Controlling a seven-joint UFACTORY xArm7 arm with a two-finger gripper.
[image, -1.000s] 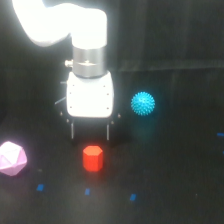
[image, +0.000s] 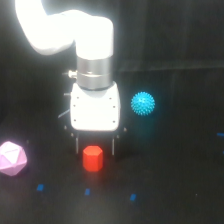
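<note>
A white robot arm comes in from the top left, its gripper (image: 95, 146) low over a red hexagonal block (image: 93, 158). Two thin dark fingers stand apart, one to each side of the block's upper part; whether they touch it I cannot tell. A pink faceted ball (image: 11, 159) lies at the left edge. A cyan spiky ball (image: 143, 103) sits to the right of the gripper.
The dark floor (image: 175, 170) is clear on the right and at the front. Small blue marks lie on it near the front and at the right edge.
The gripper has moved down and a little to the right, closer to the red block. The block and both balls have stayed put.
</note>
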